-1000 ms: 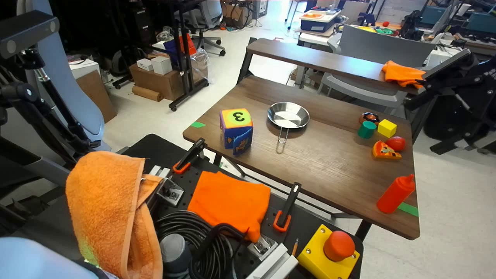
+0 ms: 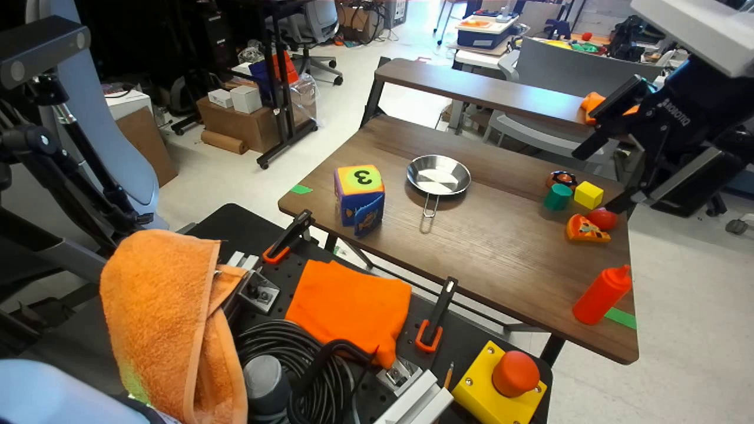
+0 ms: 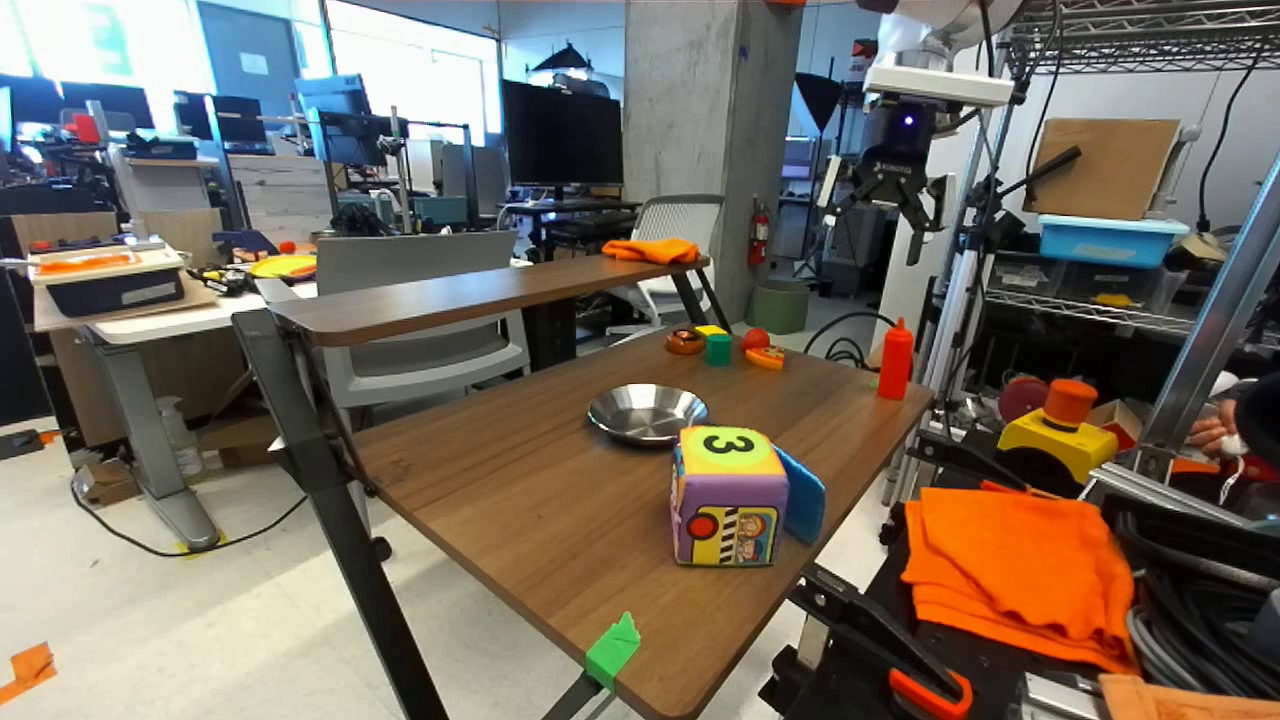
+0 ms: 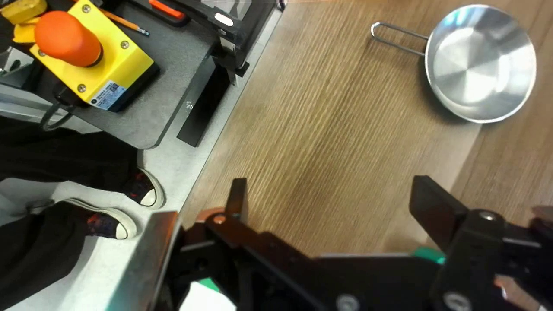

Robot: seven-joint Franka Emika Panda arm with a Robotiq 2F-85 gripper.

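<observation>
My gripper (image 2: 602, 176) stands open in the air near the far right end of the table, with nothing between its fingers in the wrist view. Under it in exterior view 1 are a red ball (image 2: 602, 218), a pizza slice (image 2: 587, 229), a yellow block (image 2: 588, 195), a green cylinder (image 2: 558, 197) and a dark orange-marked round item (image 2: 562, 179). A red squeeze bottle (image 2: 601, 295) is upright at the table's right end. The steel pan (image 2: 439, 174) lies farther left, empty. Beside it sits a soft cube (image 3: 729, 498) with a 3 on top.
A raised shelf (image 2: 480, 88) runs along the table's back, with an orange cloth (image 3: 651, 250) at one end. Along the front stands a black cart with clamps, another orange cloth (image 2: 351, 305) and a yellow box with a red button (image 2: 500, 387). The table's middle is bare.
My arm has come from the right edge of exterior view 1 leftward and closer to the table's right end. The objects on the table have not moved.
</observation>
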